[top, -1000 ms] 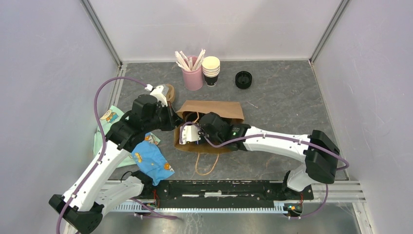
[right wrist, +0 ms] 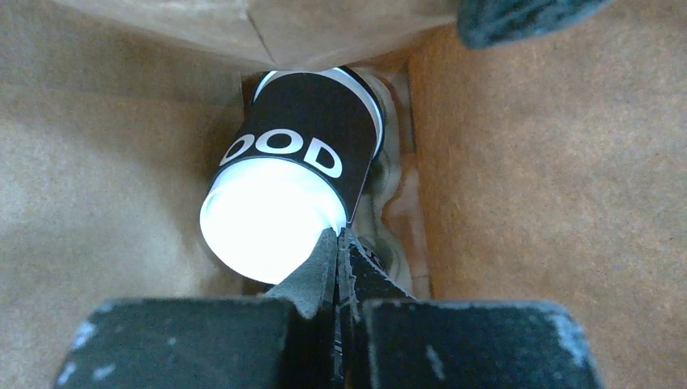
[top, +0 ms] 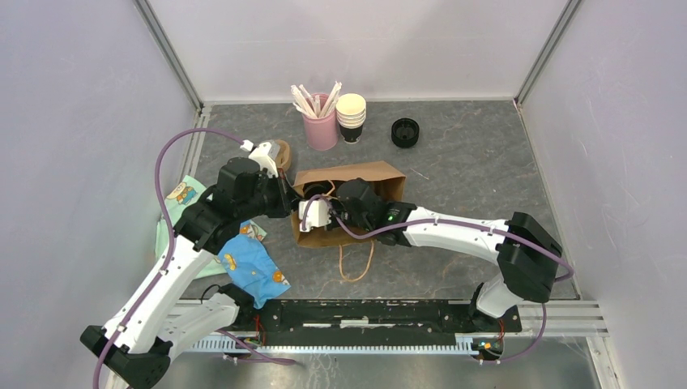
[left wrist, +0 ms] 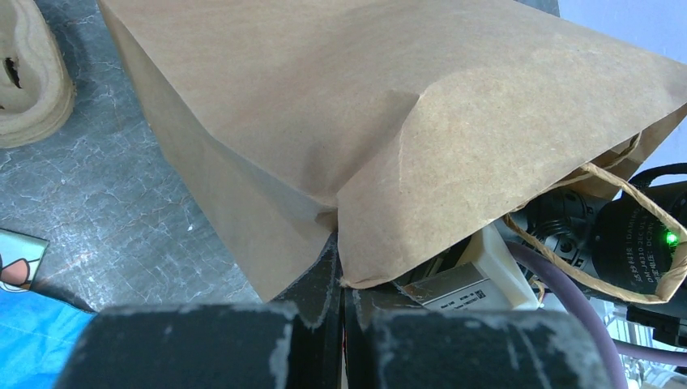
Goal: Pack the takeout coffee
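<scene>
An open kraft paper bag point(top: 377, 174) stands at the table's centre. My left gripper is shut at its left edge, on the bag's folded paper as it appears in the left wrist view. My right gripper reaches down inside the bag, its tips pinching the white rim of a cup point(right wrist: 312, 121) with a black sleeve. That cup sits tilted deep in the bag beside a moulded carrier point(right wrist: 389, 203); its white rim is pinched between the right fingertips.
A pink straw holder point(top: 320, 130), a cup stack point(top: 351, 109) and a black lid point(top: 405, 133) stand at the back. Cloths point(top: 255, 263) lie front left, and spare carriers point(left wrist: 32, 97) sit behind the left arm. The right side of the table is clear.
My right gripper and wrist have shifted slightly toward the back. The bag's front handle has moved a little right. The left arm is still.
</scene>
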